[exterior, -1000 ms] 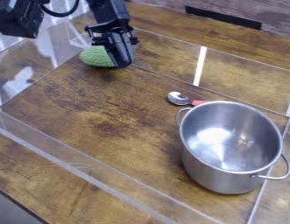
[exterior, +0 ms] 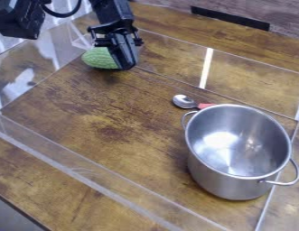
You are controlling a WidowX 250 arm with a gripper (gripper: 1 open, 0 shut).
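Note:
My black gripper (exterior: 125, 59) is at the upper left, low over the wooden table, directly beside and partly in front of a green textured object (exterior: 98, 58). The gripper looks shut; whether anything sits between its fingers is hard to make out at this size. A steel pot (exterior: 234, 153) with two loop handles stands at the lower right. Just left of its rim lies a spoon (exterior: 184, 100) with a red handle.
The wooden tabletop (exterior: 91, 135) is clear in the middle and front left. Clear plastic strips or edges run around the work area. A dark strip (exterior: 230, 27) lies along the back.

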